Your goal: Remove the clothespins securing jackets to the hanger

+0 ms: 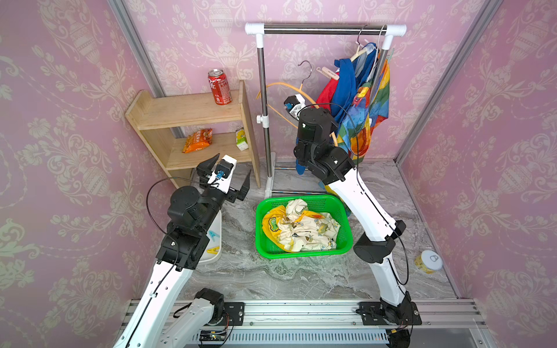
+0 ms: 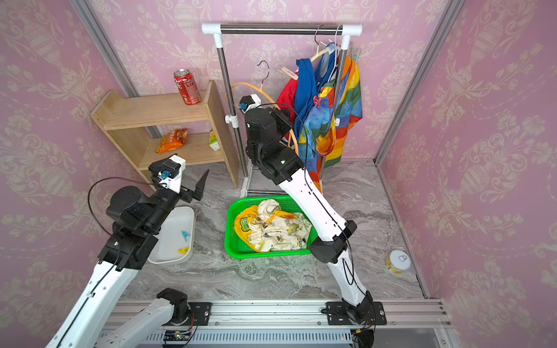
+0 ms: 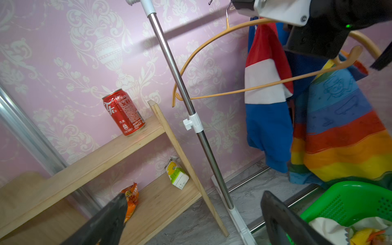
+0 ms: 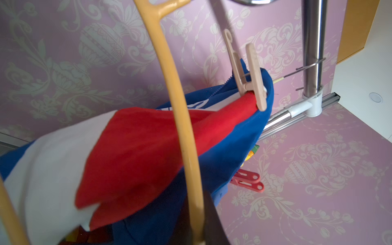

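My right gripper is shut on the orange plastic hanger [image 4: 175, 98], whose hook [image 1: 305, 66] hangs free below the rail. Behind it, a red, white and blue jacket [image 4: 134, 159] hangs near the rail's right end; a pale wooden clothespin [image 4: 256, 77] clips its upper edge. A red clothespin [image 4: 247, 175] shows lower down. The rainbow jacket [image 1: 376, 101] hangs beside it on the right. My left gripper [image 1: 234, 162] stands open and empty before the shelf. In the white tray [image 2: 168, 223] lie a blue clothespin [image 2: 185, 235] and a yellow clothespin [image 2: 183, 250].
The metal rack [image 1: 325, 29] stands at the back, its left post [image 1: 264, 87] close to the hanger's left end. A green basket [image 1: 262, 232] of clothes sits on the floor. The wooden shelf [image 1: 185, 110] is at left, with a red can [image 1: 220, 87]. Floor at right is mostly clear.
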